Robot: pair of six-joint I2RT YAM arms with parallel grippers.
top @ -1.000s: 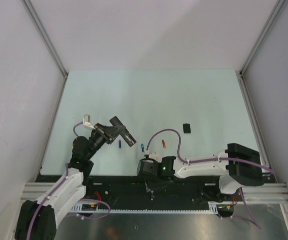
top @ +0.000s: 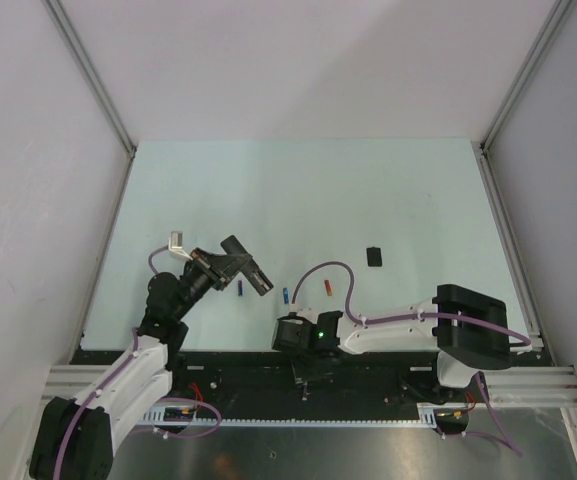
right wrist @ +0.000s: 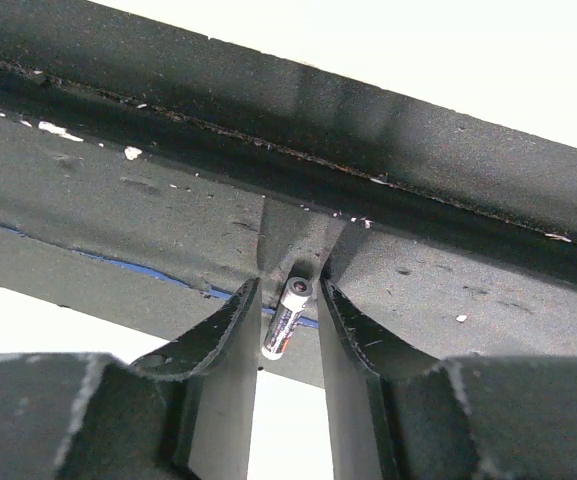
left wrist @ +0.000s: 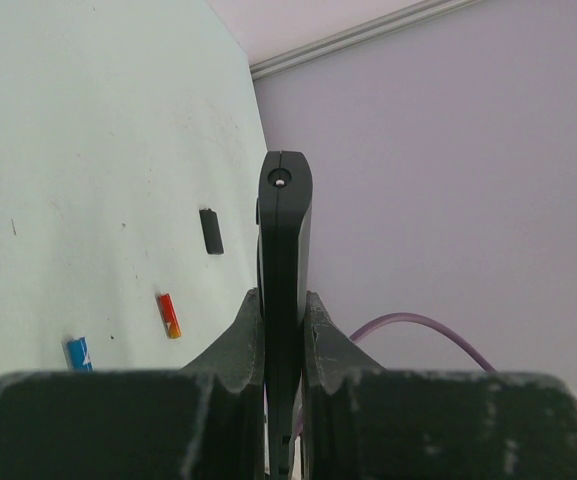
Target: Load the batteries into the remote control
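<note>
My left gripper (top: 230, 262) is shut on the black remote control (top: 246, 264), held raised over the table's left-middle; in the left wrist view the remote (left wrist: 283, 240) stands up between the fingers. My right gripper is low at the table's dark front edge, part open, with a silver battery (right wrist: 284, 321) between or just beyond its fingertips, lying in a black channel by a blue line. On the white table lie a blue battery (left wrist: 79, 356), a red battery (left wrist: 168, 315) and, in the top view, a dark one (top: 240, 288).
A small black piece (top: 374, 257) lies right of centre on the white table (top: 308, 190). The back of the table is clear. Walls bound both sides, and a black strip (right wrist: 118, 90) runs along the front edge.
The right arm has shifted very slightly to the left along the front edge. The left arm and the remote look unmoved.
</note>
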